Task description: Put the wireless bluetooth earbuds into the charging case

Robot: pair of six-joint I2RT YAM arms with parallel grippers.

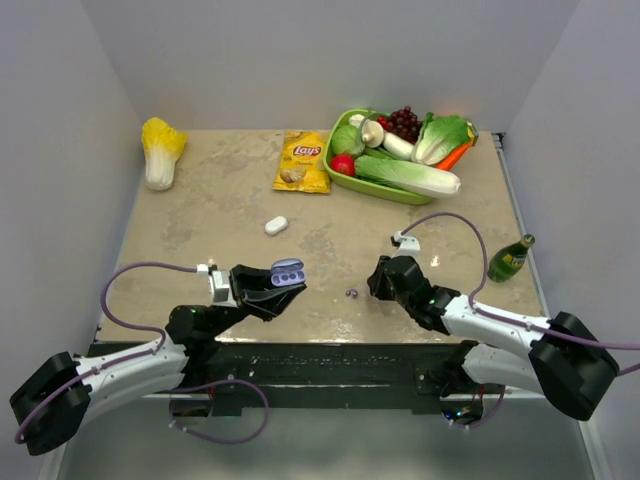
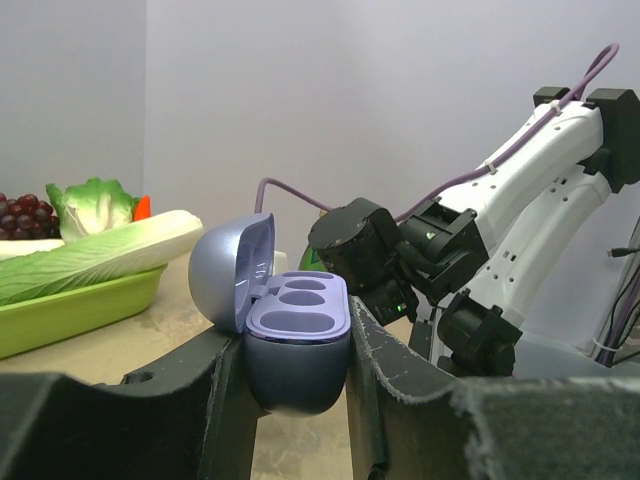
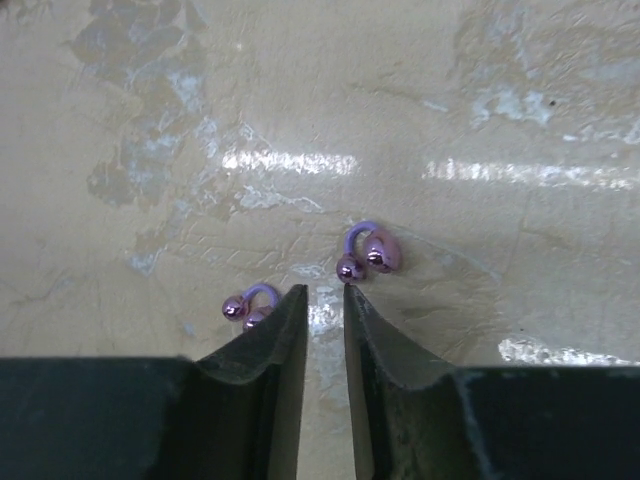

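Observation:
My left gripper is shut on the purple charging case (image 2: pixel 295 355), held upright with its lid open and empty earbud slots showing; the top view shows it (image 1: pixel 287 272) too. Two small purple earbuds lie on the table, one (image 3: pixel 378 250) higher in the right wrist view, the other (image 3: pixel 250 308) lower left. My right gripper hangs just above them, its fingers part open with a narrow gap and nothing visible between them.
A green basket of vegetables (image 1: pixel 400 175), a chips bag (image 1: pixel 300 155) and a white oval object (image 1: pixel 276 225) stand behind. A green bottle (image 1: pixel 510 257) is at right, a cabbage (image 1: pixel 160 160) at back left. The middle of the table (image 1: pixel 210 210) is mostly clear.

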